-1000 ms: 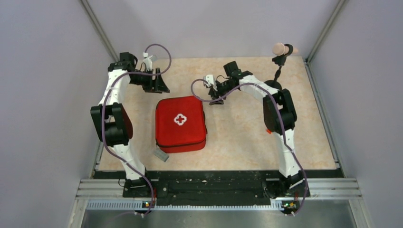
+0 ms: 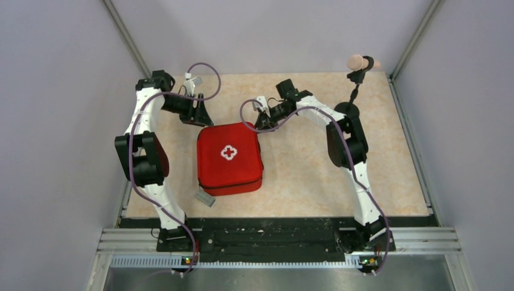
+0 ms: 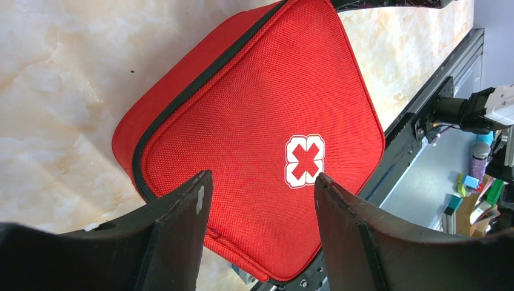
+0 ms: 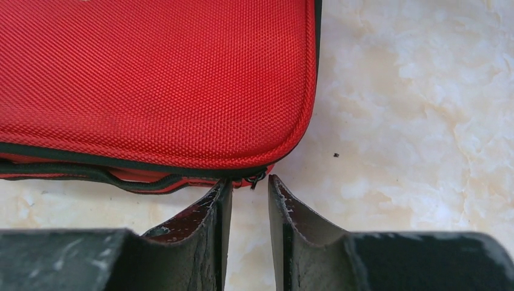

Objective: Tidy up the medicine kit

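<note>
The red medicine kit (image 2: 228, 163), a soft bag with a white cross badge on its lid, lies closed on the left part of the table. My left gripper (image 2: 209, 123) is open at the kit's far left corner. In the left wrist view the lid (image 3: 242, 121) shows beyond the spread fingertips, with nothing held. At the far right corner stands my right gripper, its fingers part open. Close before its fingertips, or between them, is a small dark zipper pull (image 4: 257, 178); I cannot tell whether they touch it.
A small grey box (image 2: 205, 197) lies by the kit's near left corner. A black stand (image 2: 348, 109) with a pinkish head rises at the back right, behind my right arm. The table's middle right (image 2: 297, 182) is clear.
My right gripper has moved left, up to the kit's far right corner. The left one has come nearer to the far left corner. The kit has hardly shifted.
</note>
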